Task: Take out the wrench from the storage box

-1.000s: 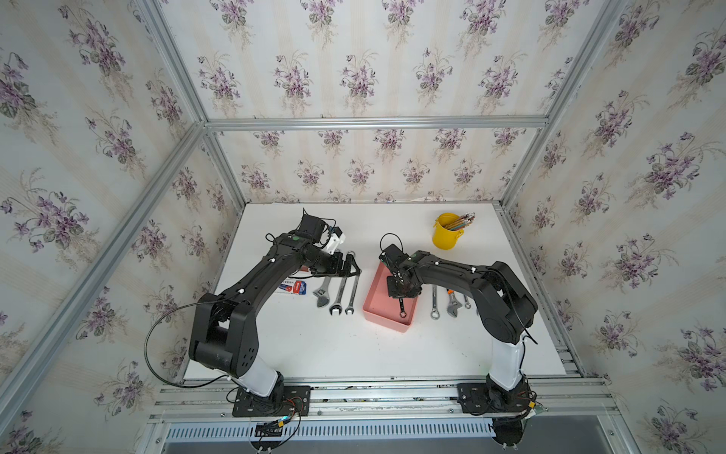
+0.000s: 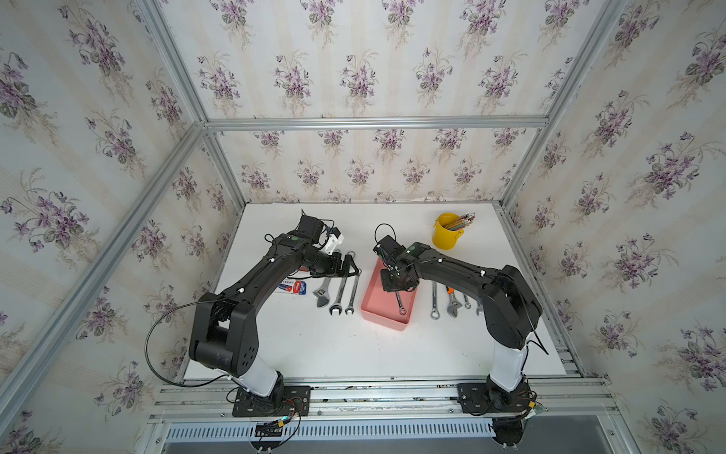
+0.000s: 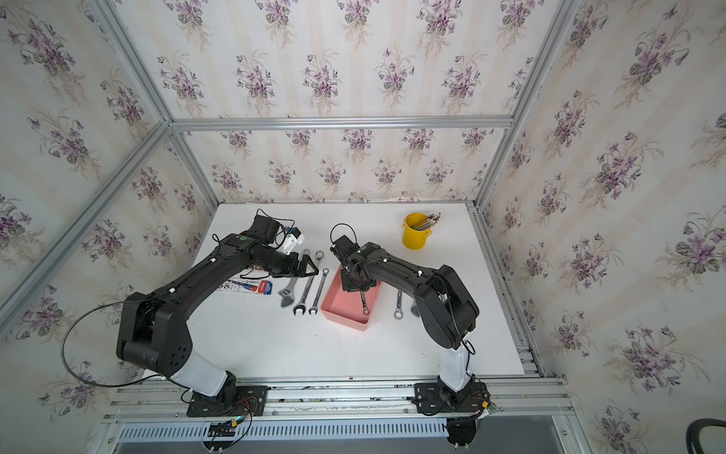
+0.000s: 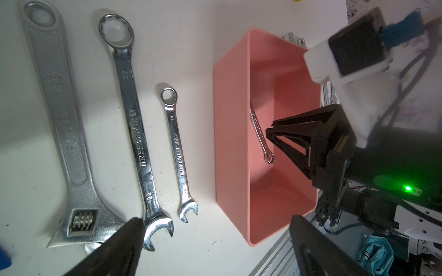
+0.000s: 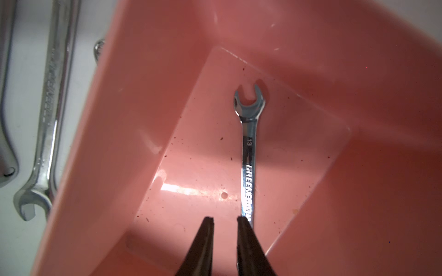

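Observation:
A pink storage box [image 2: 385, 321] stands at the middle of the table. On its floor lies a small chrome wrench [image 5: 248, 151], its open finger towards the top of the right wrist view. My right gripper hangs over the box; its fingers [image 5: 202, 243] are part open with a narrow gap, and they look apart from the wrench, above its shank. Nothing shows between them. The wrench's ring end [image 4: 269, 158] is visible in the left wrist view. My left gripper is open and empty, left of the box.
Left of the box lie an adjustable wrench [image 4: 64, 115], a large combination wrench [image 4: 135, 133] and a smaller one [image 4: 177, 147]. More tools, including a wrench [image 2: 435, 302], lie to the right. A yellow bucket [image 2: 446, 237] stands at the back right. The table's front is clear.
My right gripper has shifted up and left over the box. The box has slid a little left. My left arm looks still.

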